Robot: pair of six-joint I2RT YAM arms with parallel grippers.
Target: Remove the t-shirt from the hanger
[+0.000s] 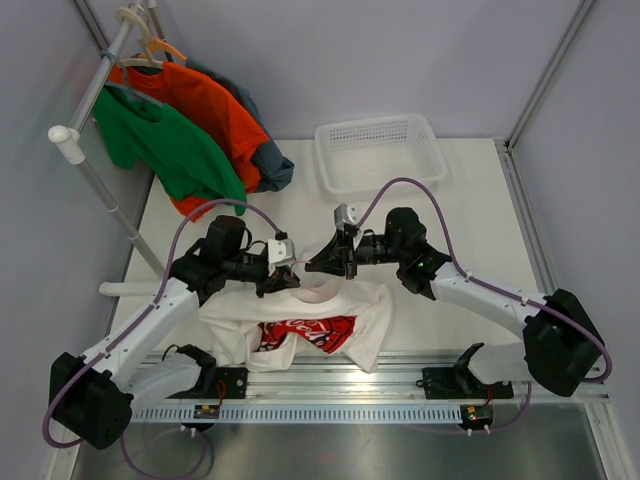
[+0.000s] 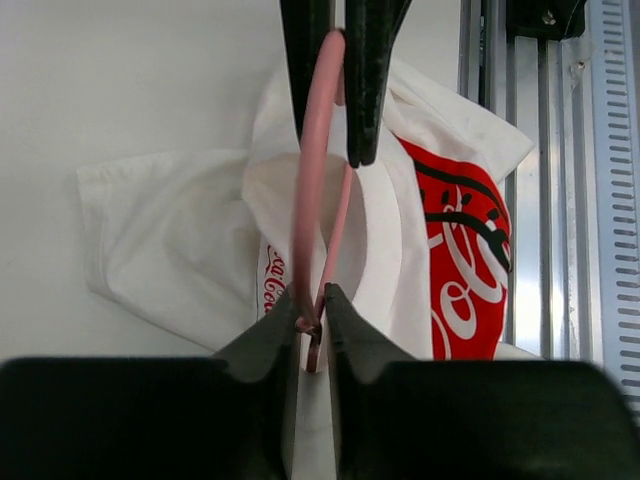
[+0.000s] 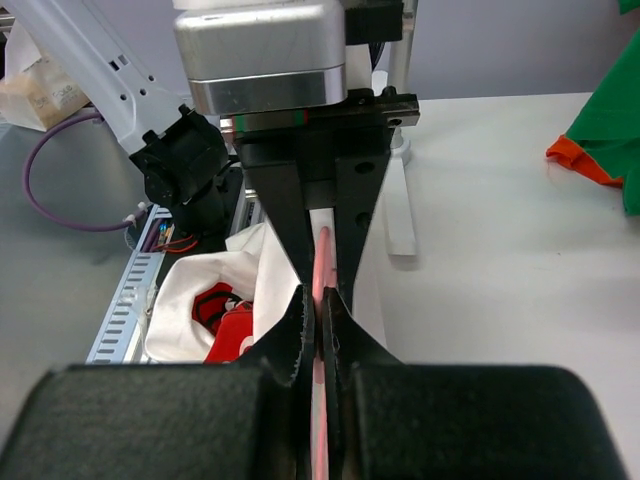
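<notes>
A pink hanger (image 2: 315,160) stands between my grippers over the white t-shirt (image 1: 230,325), which has a red Coca-Cola print (image 2: 465,280) and lies crumpled on the table. My right gripper is shut on the hanger, seen edge-on in the right wrist view. My left gripper has its fingertips close together at the hanger's near end in the left wrist view; whether they grip it is hard to tell.
A rail at the back left holds green (image 1: 160,140), orange and grey-blue garments. An empty white basket (image 1: 380,155) sits at the back right. The table is otherwise clear on the right.
</notes>
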